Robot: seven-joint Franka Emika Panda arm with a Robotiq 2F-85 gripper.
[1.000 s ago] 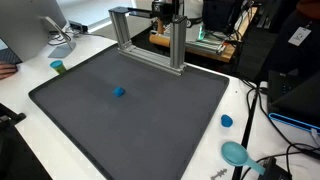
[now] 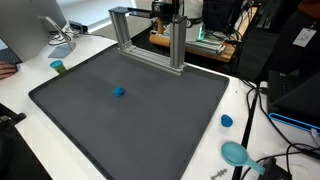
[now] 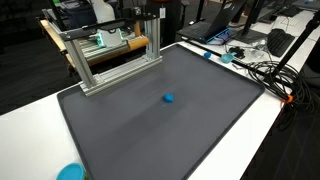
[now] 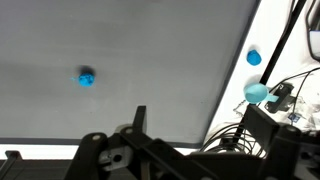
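Note:
A small blue object (image 4: 86,78) lies on the dark grey mat (image 2: 130,130), left of my gripper in the wrist view. The gripper is open, its two fingers (image 4: 139,120) wide apart at the bottom of that view with the mat, part of the white table and some black cables showing between them. Exterior view 1 has the same blue object (image 2: 119,91) just left of the mat's centre, and exterior view 2 shows it (image 3: 168,98) near the middle. A second blue piece (image 2: 226,121) rests off the mat on the white table. Close to it is a teal round dish or ladle (image 2: 238,155).
A metal frame (image 2: 150,55) stands at the mat's far edge. A green-and-blue cup (image 2: 58,67) is on the white table beside the mat. Black cables (image 3: 275,75) bunch near the teal dish. Most of the mat is bare.

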